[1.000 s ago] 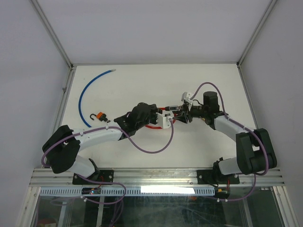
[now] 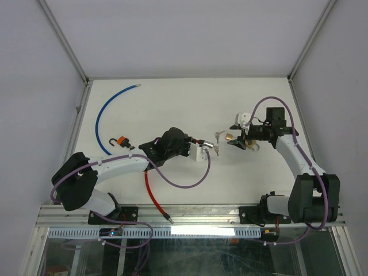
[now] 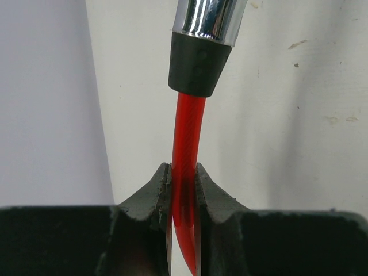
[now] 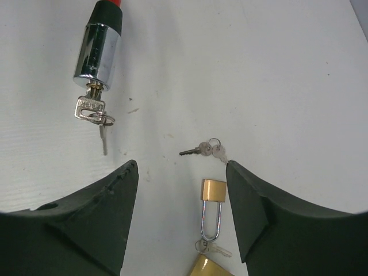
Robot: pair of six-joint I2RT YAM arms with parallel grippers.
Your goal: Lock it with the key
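Note:
The red cable lock is gripped by my left gripper, whose fingers are shut on the red cable (image 3: 188, 129) just behind the black collar. Its chrome lock cylinder (image 4: 98, 54) points right, above the table. A key (image 4: 90, 105) sits in the end of the cylinder, with a second key (image 4: 104, 140) hanging from its ring. In the top view the loose cable end (image 2: 167, 218) reaches past the table's front edge, far from the cylinder. To the right of the cylinder, my right gripper stands open with nothing between its fingers.
Loose keys (image 4: 205, 148) and a brass padlock (image 4: 214, 190) lie under the right gripper, a second padlock (image 4: 209, 268) close by. A blue cable (image 2: 98, 118) and an orange-and-black item (image 2: 122, 141) are at the left. The table's back middle is clear.
My right gripper has moved right, away from the cylinder. The red cable, earlier looped near the left gripper, has sprung open and its free end swung towards the front edge. The left arm stayed nearly still.

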